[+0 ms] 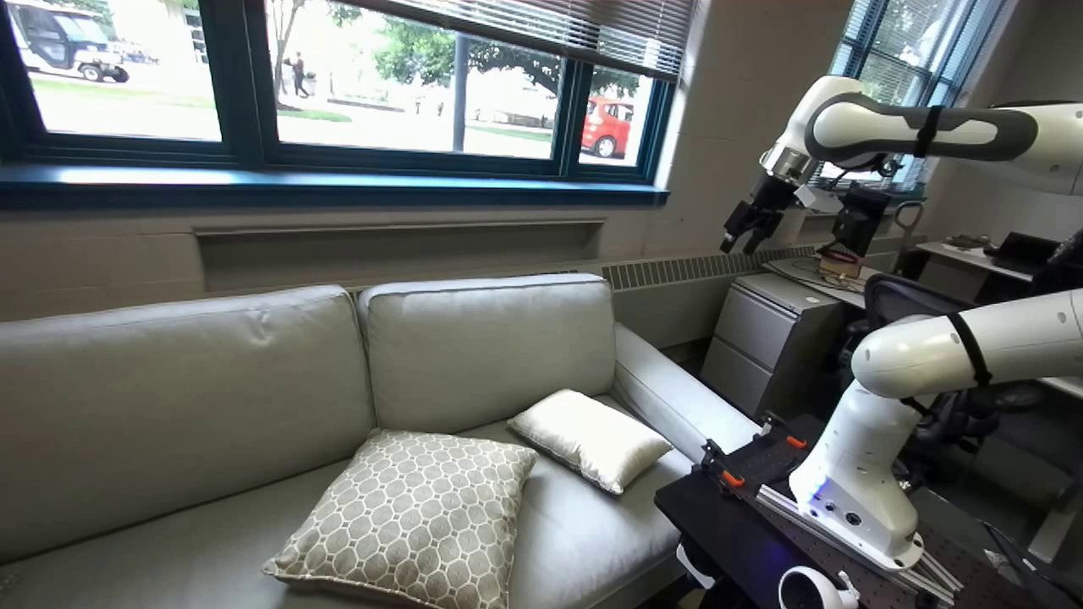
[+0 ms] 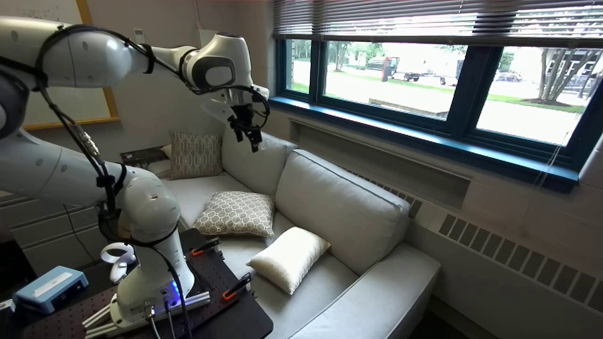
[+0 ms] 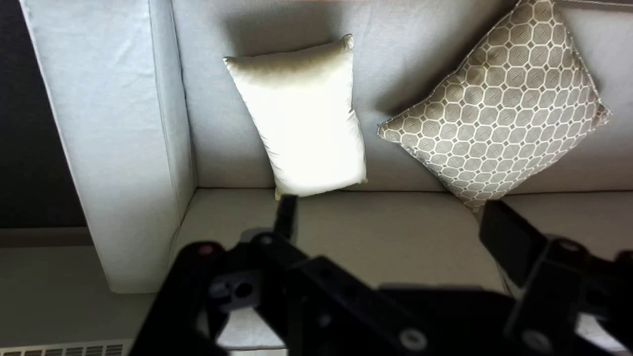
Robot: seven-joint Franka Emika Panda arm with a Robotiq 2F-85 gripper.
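A small cream pillow (image 3: 308, 118) lies flat on the sofa seat, close to the armrest. Beside it, apart, rests a larger tan cushion (image 3: 504, 107) with a honeycomb pattern, partly turned on its corner in the wrist view. My gripper is open, its two fingers wide apart and nothing between them. In the first exterior view the gripper (image 1: 739, 245) hangs high above the sofa's armrest end, well clear of both pillows. The second exterior view also shows the gripper (image 2: 247, 146) up in the air, touching nothing.
The grey sofa (image 1: 487, 345) has a backrest and an armrest (image 2: 378, 299) close to the cream pillow. Another patterned cushion (image 2: 196, 155) stands at the sofa's far end. Orange-tipped clamps (image 2: 237, 287) sit on the robot's black table edge. Air above the seat is free.
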